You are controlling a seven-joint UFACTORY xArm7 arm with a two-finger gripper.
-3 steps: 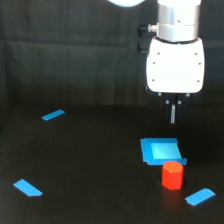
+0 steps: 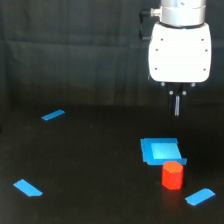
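A red block (image 2: 172,176), six-sided in outline, rests on the black table at the right front. It sits close to the front edge of a light-blue square (image 2: 165,151) framed in blue tape. My gripper (image 2: 177,106) hangs above and behind that square, apart from the block. Its slim fingers point down and look close together; the view is too small to tell whether they are open or shut. Nothing shows hanging from them.
Strips of blue tape mark the table at the back left (image 2: 53,115), front left (image 2: 27,188) and front right (image 2: 200,197). The table's middle and left are otherwise clear. A dark curtain (image 2: 70,60) stands behind.
The arm and gripper have moved up and slightly right in the view. The red block and the taped square have stayed in place.
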